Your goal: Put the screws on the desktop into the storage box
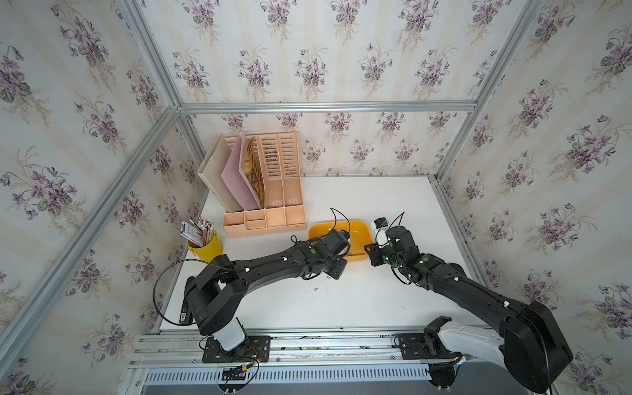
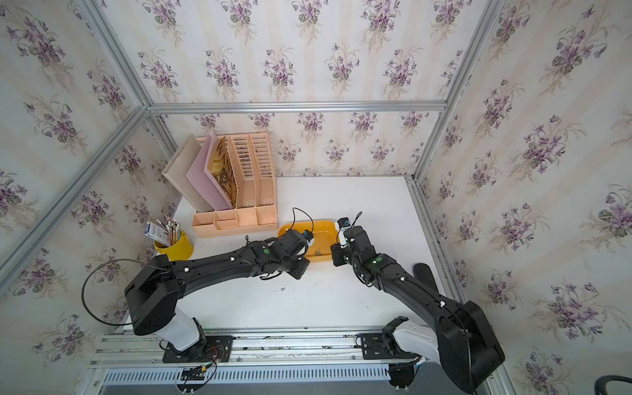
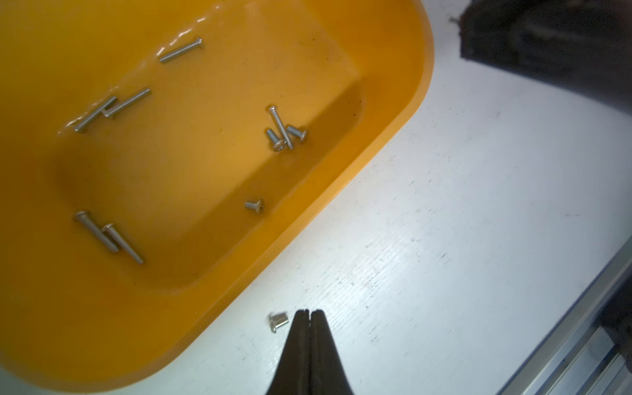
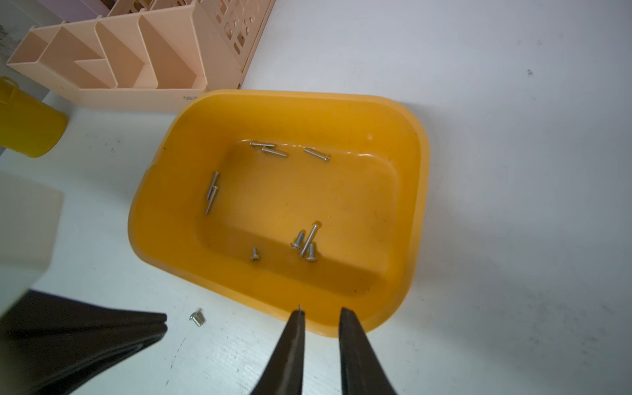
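Observation:
The yellow storage box holds several screws on its floor, seen in both wrist views. One short screw lies on the white desktop just outside the box's front rim. My left gripper is over the desktop beside that screw in the left wrist view, shut, with nothing visible between its fingers. My right gripper is above the box's front right rim, part open, with nothing seen between its fingers.
A pink desk organizer stands behind the box at left, with a yellow pen holder beside it. The desktop right of the box is clear except for a dark object near the right edge. The two arms are close together.

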